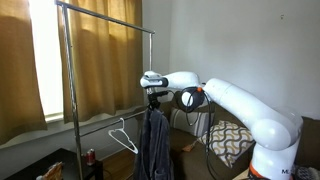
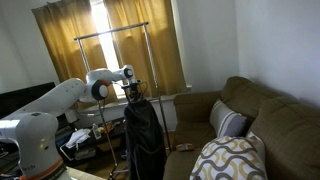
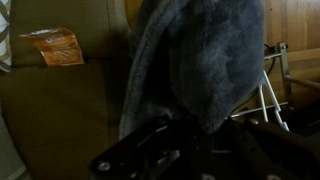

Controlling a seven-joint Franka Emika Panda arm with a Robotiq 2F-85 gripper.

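A dark grey cloth, perhaps a blanket or garment, hangs in long folds from my gripper. In exterior view 2 the cloth drops to the left of the sofa, with the gripper at its top. Seen from the wrist, the fuzzy grey fabric bunches at my gripper, which is shut on it; the dark fingers are partly covered by the cloth. A white hanger hangs from the lower bar of the metal rack, to the left of the cloth and apart from it.
Behind the cloth stands a brown sofa with a striped pillow and a patterned pillow. An orange packet lies on the seat. Curtains hang behind the rack. A red can stands at the lower left.
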